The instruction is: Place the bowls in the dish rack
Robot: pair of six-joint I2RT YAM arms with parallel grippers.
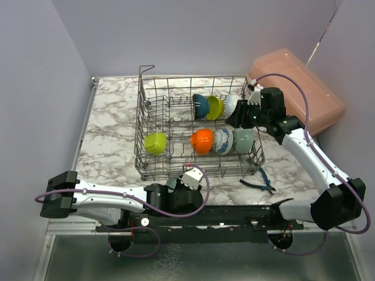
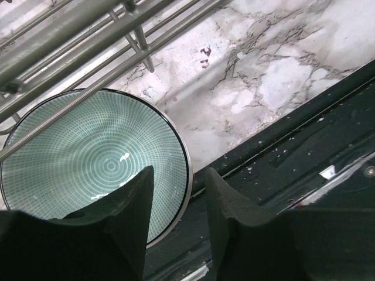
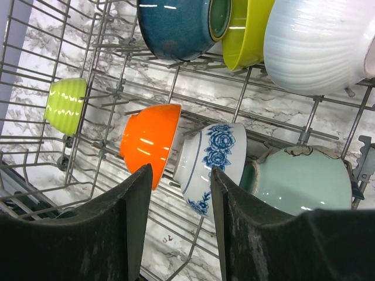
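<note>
The dish rack (image 1: 170, 175) holds a lime bowl (image 1: 154, 143), an orange bowl (image 1: 201, 141), a blue-patterned bowl (image 1: 223, 141), a celadon bowl (image 1: 244, 140), and teal (image 1: 200, 106), yellow (image 1: 215, 108) and white (image 1: 231, 104) bowls. In the left wrist view, a pale green bowl (image 2: 99, 164) lies on its own at the front, partly under the rack's edge. My left gripper is part open at its right rim, one finger over the bowl. My right gripper is part open above the patterned and orange bowls, nothing seen held.
An orange-pink box (image 1: 304, 99) stands behind the right arm. Blue-handled pliers (image 1: 263, 182) lie on the marble right of the rack. The marble left of the rack is clear.
</note>
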